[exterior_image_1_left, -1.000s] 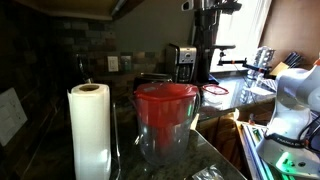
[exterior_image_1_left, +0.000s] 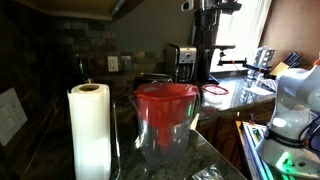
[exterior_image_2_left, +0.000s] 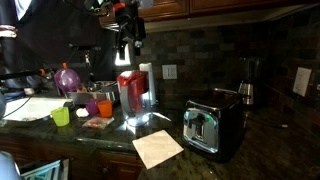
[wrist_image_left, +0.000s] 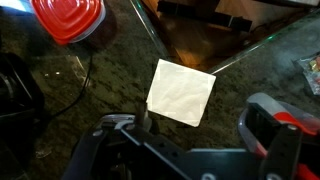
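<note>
My gripper is open above the counter, its dark fingers set wide apart at the lower edge of the wrist view. A square white napkin (wrist_image_left: 180, 93) lies flat below, and no object shows between the fingers. The same napkin (exterior_image_2_left: 157, 148) rests in front of the toaster (exterior_image_2_left: 212, 122) in exterior view 2. High in that view hangs the arm's gripper (exterior_image_2_left: 129, 45), above a clear container with a red lid (exterior_image_2_left: 133, 92). The container's clear wall (exterior_image_1_left: 165, 145) stands large in exterior view 1.
A paper towel roll (exterior_image_1_left: 90, 130) stands upright left of the container. Green cup (exterior_image_2_left: 60, 115), orange cup (exterior_image_2_left: 105, 108) and other items crowd the left counter. A red-lidded tub (wrist_image_left: 72, 18) sits in the wrist view's upper left corner. Counter around the napkin is clear.
</note>
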